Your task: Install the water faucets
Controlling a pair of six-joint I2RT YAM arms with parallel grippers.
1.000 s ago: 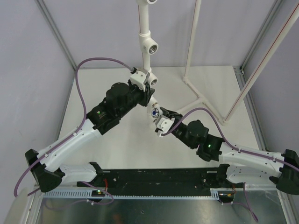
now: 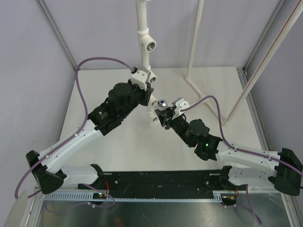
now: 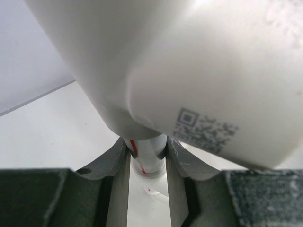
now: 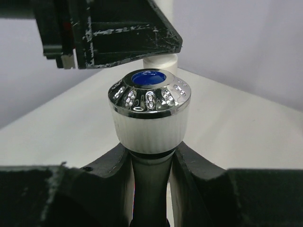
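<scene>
A faucet (image 4: pixel 150 106) with a chrome, blue-centred end and a white collar stands upright in the right wrist view. My right gripper is shut on its darker stem, below the collar. From above, the faucet's round end (image 2: pixel 162 104) faces up, just right of the white pipe (image 2: pixel 153 109). My left gripper is shut around that pipe, beneath a large white fitting (image 3: pixel 199 85) bearing a printed code. A black finger of the left gripper reaches over behind the faucet. The faucet's lower end is hidden between my right fingers.
Farther up the pipe are side sockets with open mouths. A white pipe frame (image 2: pixel 208 99) stands at the right. Both arms work close together; the white table (image 2: pixel 113 151) is clear in front.
My right gripper has turned, and the faucet swung from slanting toward the pipe to facing up, slightly right of it. The pipe shifted a little left. The left arm stayed nearly still.
</scene>
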